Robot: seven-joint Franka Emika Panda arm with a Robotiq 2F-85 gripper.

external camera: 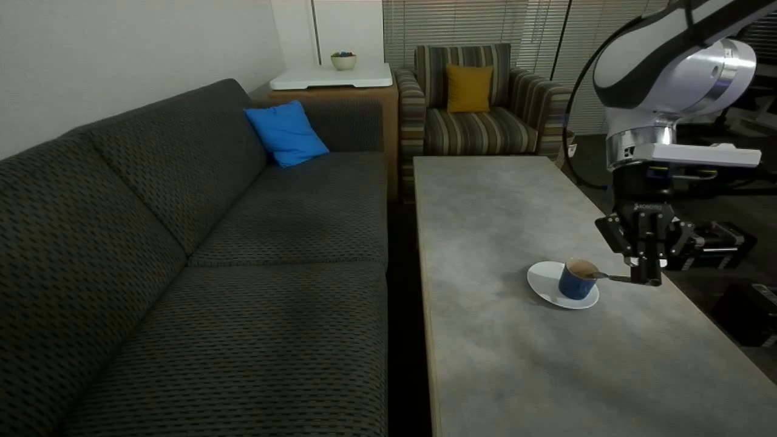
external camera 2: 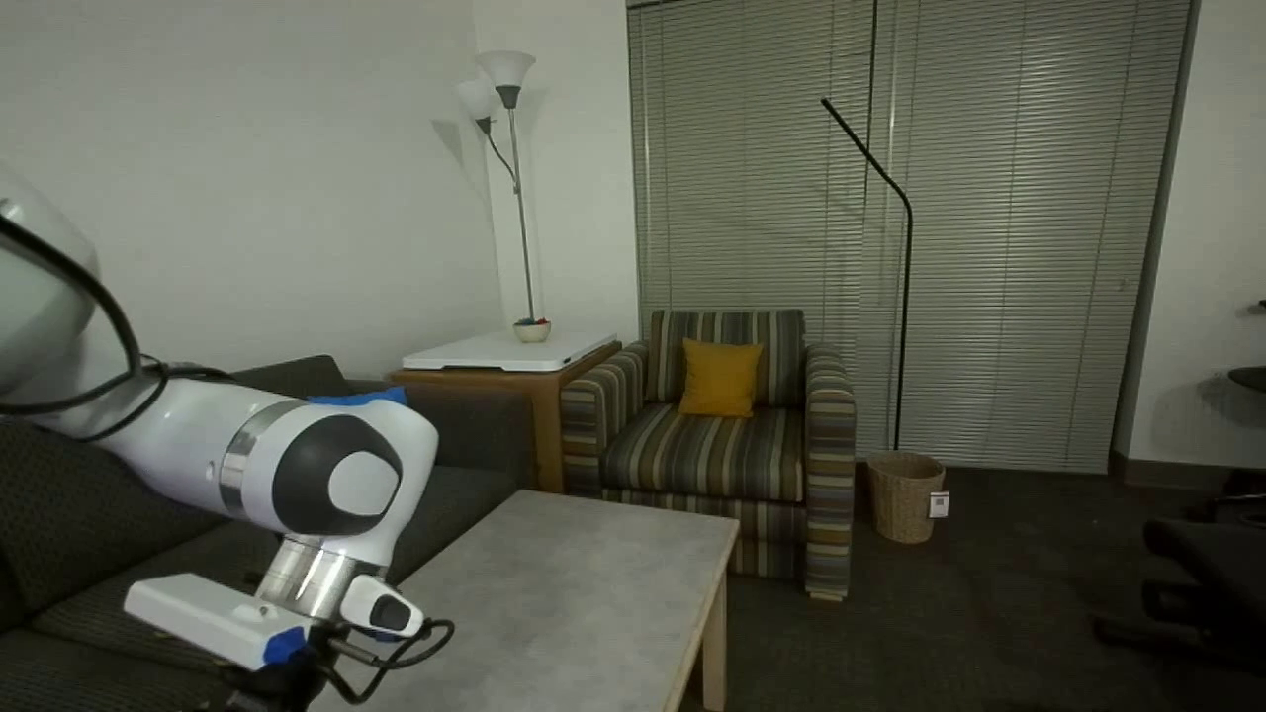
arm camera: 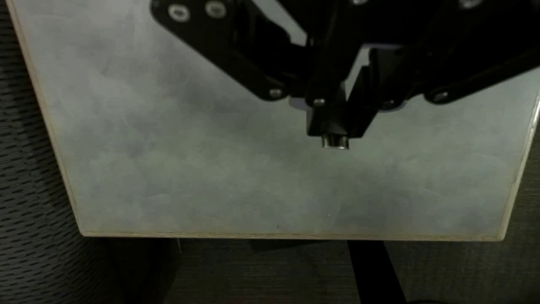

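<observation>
In exterior view 1 a blue cup (external camera: 575, 284) stands on a white saucer (external camera: 543, 280), towards the saucer's right side. A spoon (external camera: 616, 277) reaches over the cup's rim with its bowl end at the cup's mouth. My gripper (external camera: 646, 274) is shut on the spoon's handle, just right of the saucer and above the table. The wrist view has the gripper with the metal end of the spoon (arm camera: 335, 142) poking out between its fingertips. Cup and saucer are out of sight there. Exterior view 2 leaves the fingers out of view.
The grey table (external camera: 495, 218) is bare apart from the cup and saucer. A dark sofa (external camera: 306, 291) runs along its left side. Beyond the far end stands a striped armchair (external camera: 477, 135). Black cases (external camera: 714, 244) lie on the floor to the right.
</observation>
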